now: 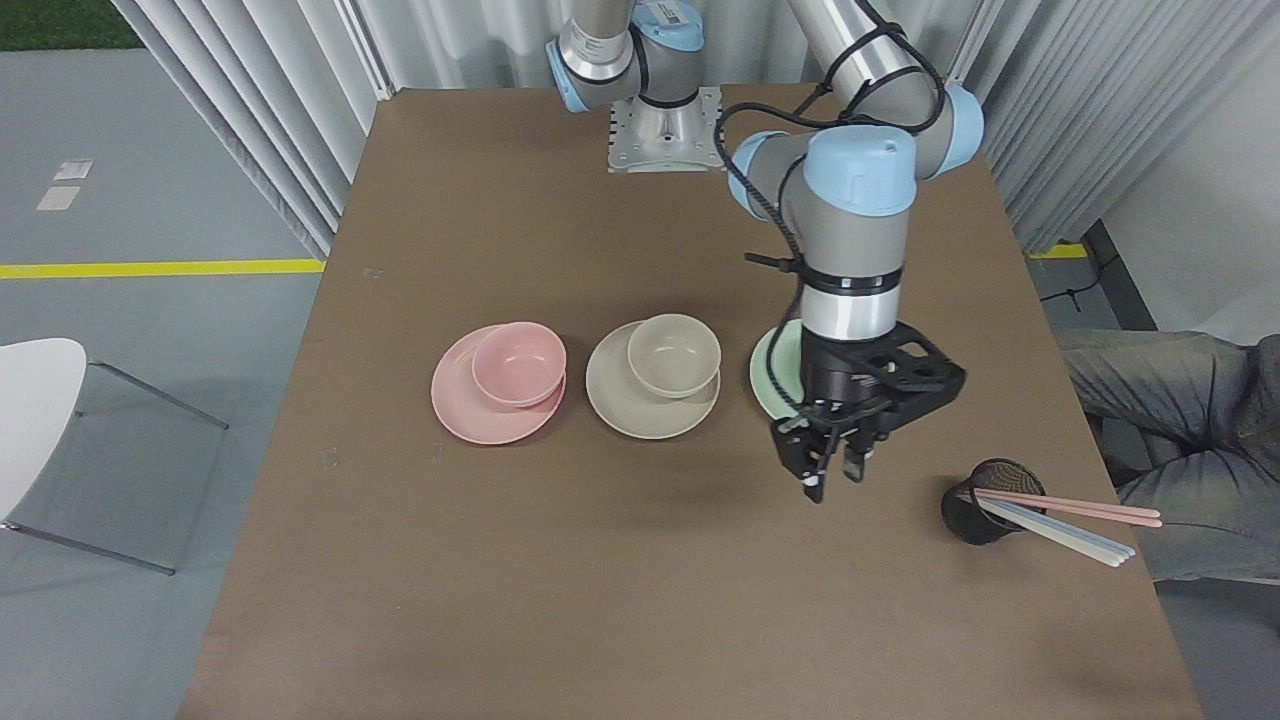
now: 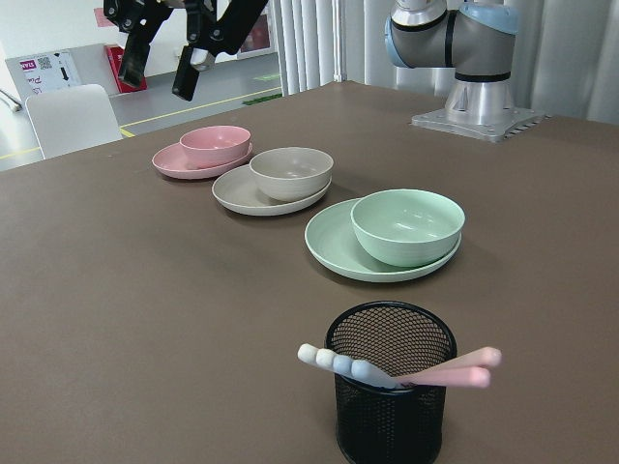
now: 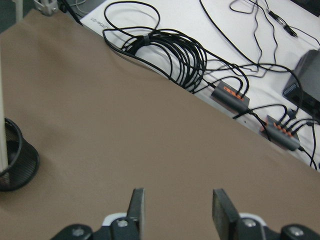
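Note:
My gripper [image 1: 834, 480] hangs in the air over the table in front of the green plate [image 2: 338, 246], partly hiding it in the front view; its two fingers stand apart with nothing between them, also in the wrist view [image 3: 177, 205]. A green bowl [image 2: 406, 227] sits on that plate. A cream bowl [image 1: 673, 348] rests on a cream plate [image 1: 630, 412], and a pink bowl [image 1: 518, 358] on a pink plate [image 1: 468, 414]. A black mesh cup [image 2: 389, 425] with pink chopsticks [image 1: 1116, 512] and pale chopsticks [image 1: 1086, 542] stands at the right edge.
The brown table [image 1: 540, 600] is clear in its near part. The base of my own arm [image 1: 666, 150] stands at the back. Beyond the edge in the wrist view lie cables [image 3: 185, 60] and hubs. A seated person's legs [image 1: 1188, 456] are at the right.

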